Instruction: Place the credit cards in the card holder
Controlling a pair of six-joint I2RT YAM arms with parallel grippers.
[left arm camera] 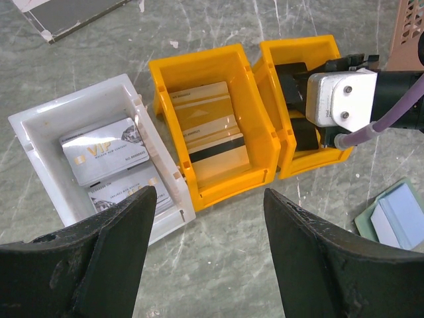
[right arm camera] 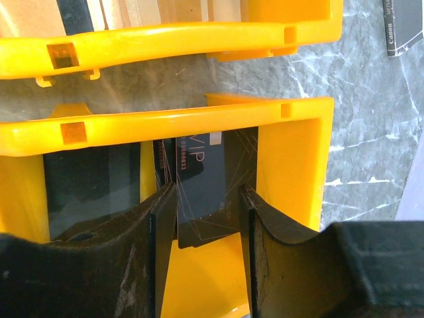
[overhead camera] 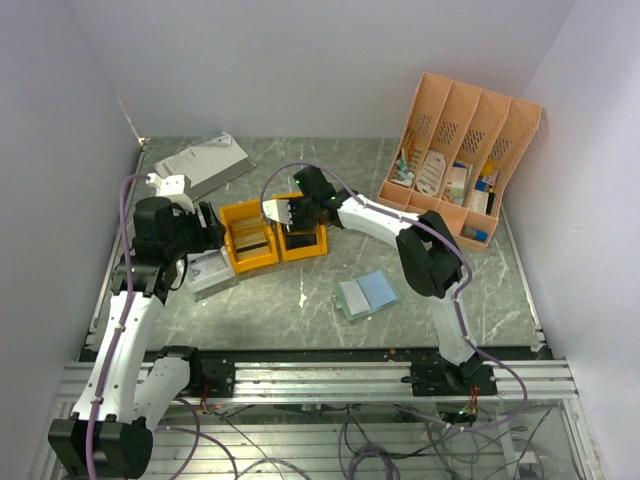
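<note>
Black VIP cards lie in the right-hand yellow bin, one group partly overlapping, another black card beside them. My right gripper is over this bin, its fingers spread apart near the sides of the VIP card; whether they touch it cannot be told. Gold and beige cards fill the other yellow bin. White VIP cards rest in the white bin. Above the bins, my left gripper stands open and empty. A flat blue-and-grey case, possibly the card holder, lies at front centre.
A peach organizer with several small items stands at the back right. A grey box lies at the back left. Bare grey tabletop shows in front of the bins, and around the case.
</note>
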